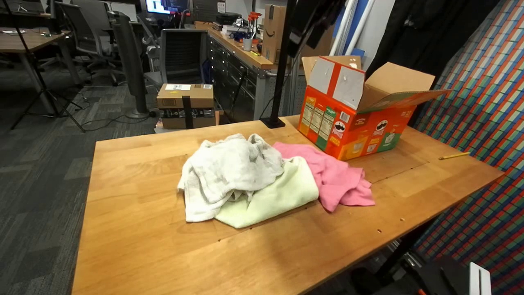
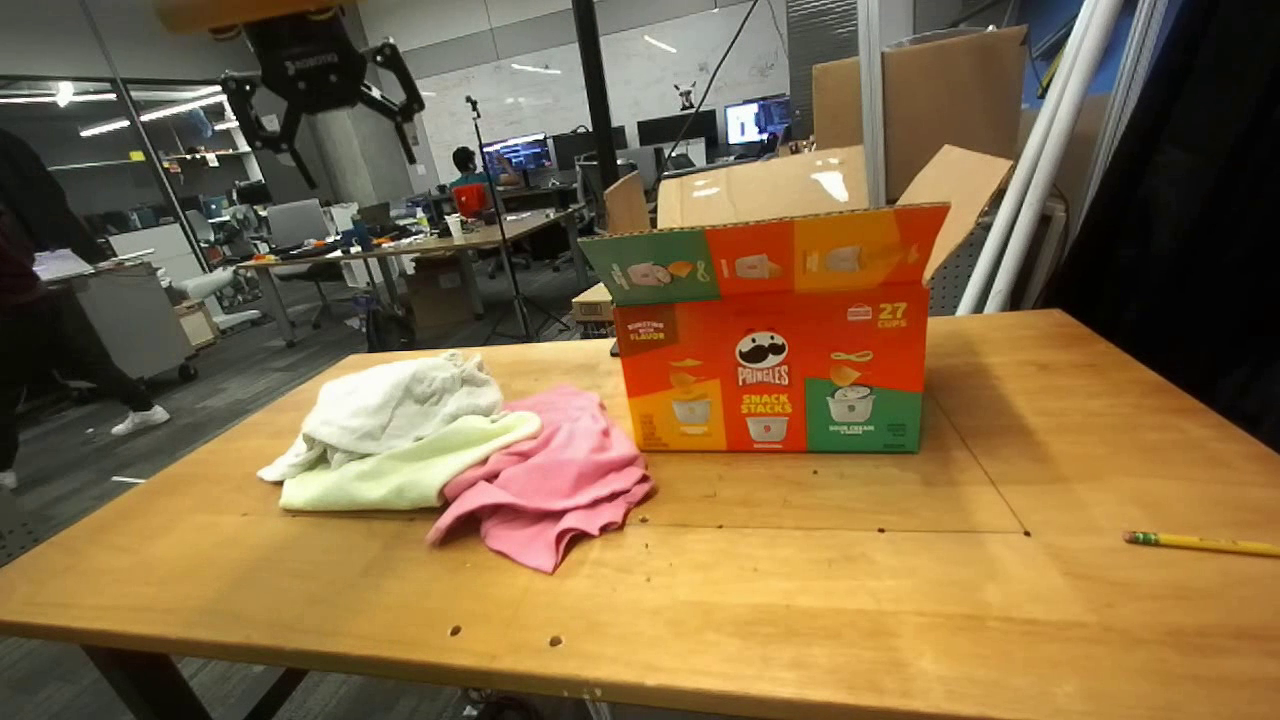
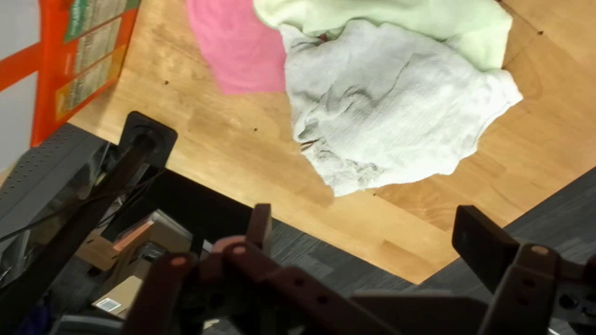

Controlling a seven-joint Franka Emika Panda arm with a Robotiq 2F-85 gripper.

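Observation:
A crumpled white cloth (image 1: 231,167) lies partly over a pale green cloth (image 1: 280,196) on the wooden table (image 1: 162,255). Beside them, toward the box, a pink cloth (image 1: 339,179) is spread in folds, touching the green one. In exterior view 2 my gripper (image 2: 351,168) hangs high above the table, open, with nothing between its fingers. The wrist view has the white cloth (image 3: 391,106) beyond the wide-apart fingertips of the gripper, well clear of them. Part of the pink cloth (image 3: 246,50) is cut off at that view's top edge.
An open orange Pringles box (image 2: 774,360) stands on the table, flaps spread; its inside is hidden. A yellow pencil (image 2: 1200,544) lies to its right. A black post (image 1: 278,73) rises at the table's far edge. The table's near part is bare.

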